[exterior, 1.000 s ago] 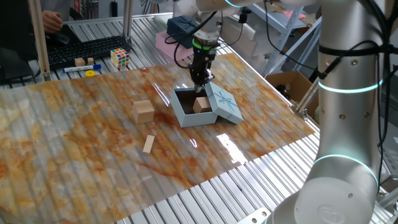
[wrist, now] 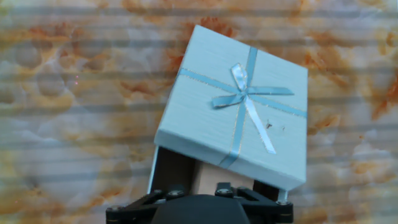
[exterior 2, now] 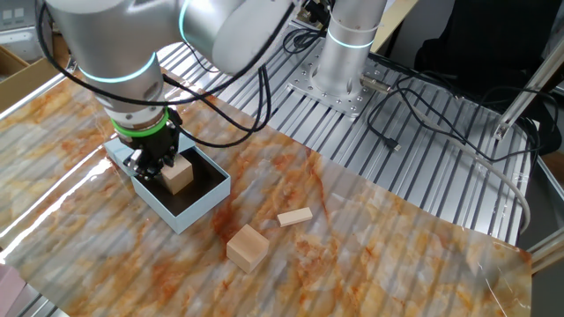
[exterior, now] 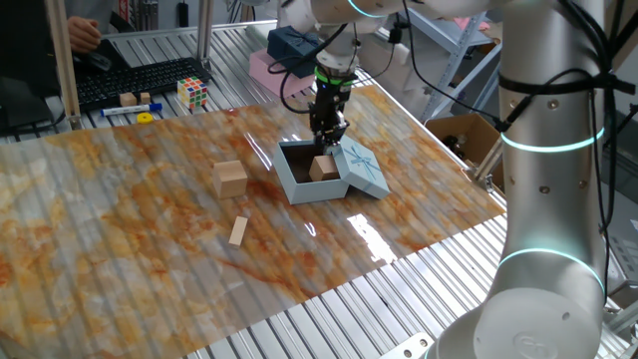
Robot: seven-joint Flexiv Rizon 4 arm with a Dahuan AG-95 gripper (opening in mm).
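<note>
A light-blue gift box (exterior: pixel 317 193) stands on the marbled table sheet, with a wooden cube (exterior: pixel 322 168) inside it. Its lid (wrist: pixel 217 124), tied with a blue ribbon bow, leans tilted over one side and leaves part of the box uncovered. My gripper (exterior 2: pixel 148 165) hangs low above the box, close to the cube and the lid; whether it touches either one cannot be made out. In the wrist view the lid covers most of the box, and the cube shows only partly behind my dark fingers. How far the fingers are apart is unclear.
A second wooden cube (exterior 2: pixel 248 248) and a flat wooden block (exterior 2: pixel 294 217) lie on the table outside the box. A Rubik's cube (exterior: pixel 192 93), a marker and a keyboard (exterior: pixel 130 85) are at the far edge. Much of the sheet is bare.
My gripper has shifted slightly to the right over the box, and the arm has moved a little with it. Box, lid and wooden pieces have stayed in place.
</note>
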